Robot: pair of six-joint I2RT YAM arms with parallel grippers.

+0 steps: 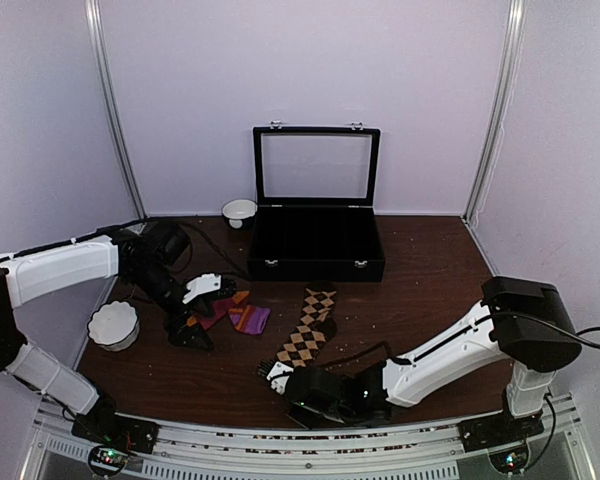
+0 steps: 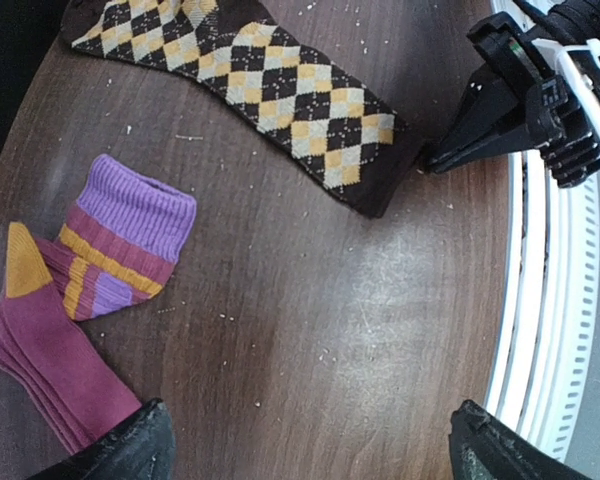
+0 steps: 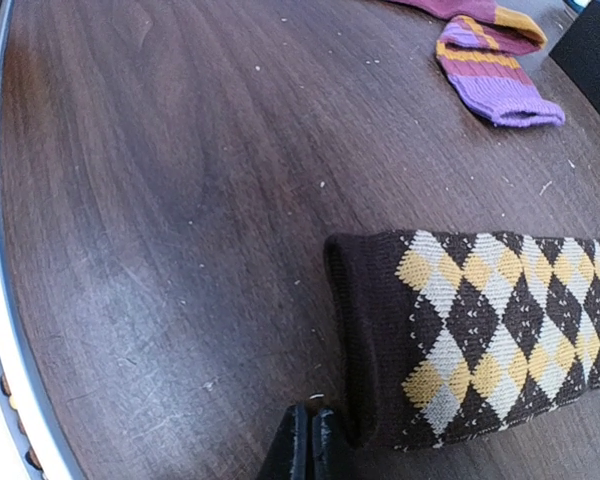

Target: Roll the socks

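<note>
The argyle sock (image 2: 285, 92), dark brown with tan and cream diamonds, lies flat on the table. Its dark cuff (image 3: 365, 340) faces the front of the table. My right gripper is shut beside the cuff's lower corner, its fingertips pressed together and the cuff outside them. My left gripper hangs wide open over bare table, its fingers at the bottom corners of the left wrist view. A maroon, purple and orange sock (image 2: 65, 365) lies folded over itself on the left, partly cut off by the frame.
A black case (image 1: 315, 270) with its lid raised stands at the back. Behind it to the left is a white bowl (image 1: 239, 211); a white ribbed container (image 1: 113, 325) sits at the left edge. Bare table lies between the two socks.
</note>
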